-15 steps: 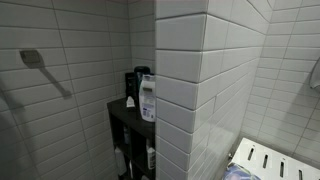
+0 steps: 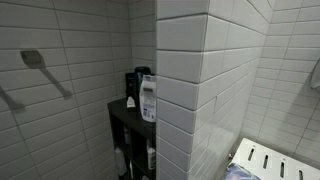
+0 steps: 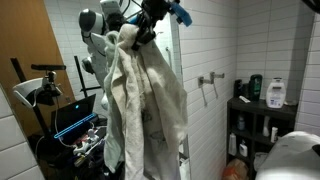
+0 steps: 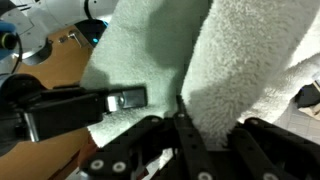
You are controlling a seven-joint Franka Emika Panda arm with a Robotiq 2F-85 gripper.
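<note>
A pale, off-white towel (image 3: 150,105) hangs in long folds from my gripper (image 3: 143,30) in exterior view 2. The cloth drops well below the arm and hides part of it. In the wrist view the same towel (image 4: 235,65) fills much of the picture and runs in between the dark fingers. My gripper is shut on a bunched part of this cloth. Its lower end does not show clearly. Neither arm nor towel appears in exterior view 1.
A black shelf (image 3: 247,108) with bottles stands by the tiled wall, a white jug (image 3: 277,92) on top. Wall hooks (image 3: 206,79) stick out right of the towel. A white slotted surface (image 2: 270,160) lies at lower right in exterior view 1.
In exterior view 1 the faint shadows on the left wall have shifted and show more clearly. The shelf and its bottles have not moved.
</note>
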